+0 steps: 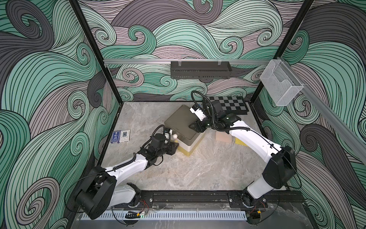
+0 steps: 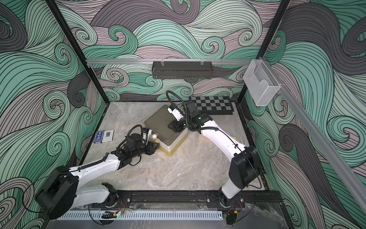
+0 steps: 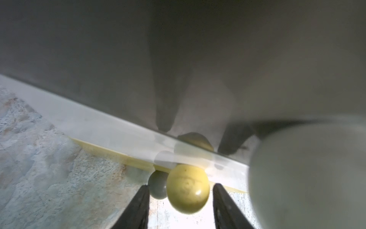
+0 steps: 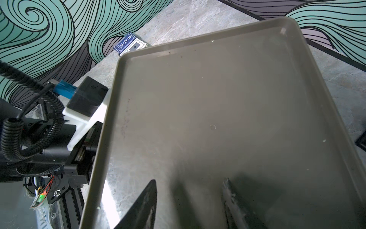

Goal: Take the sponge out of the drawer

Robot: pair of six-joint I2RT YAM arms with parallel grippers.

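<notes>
The drawer box (image 1: 183,122) stands mid-table, with an olive top over white and yellow tiers; no sponge shows inside it. In the left wrist view my left gripper is open around a round yellow knob (image 3: 187,183) on the box's front, with a dark knob (image 3: 156,183) behind it and a pale knob (image 3: 305,175) close to the lens. My right gripper is open over the box's top (image 4: 213,95), with nothing between its fingers.
Card boxes (image 1: 120,136) lie at the left. A checkered board (image 1: 226,105) stands at the back right. A pink block (image 1: 222,137) and a yellow item (image 1: 241,141) lie right of the box. The front table is clear.
</notes>
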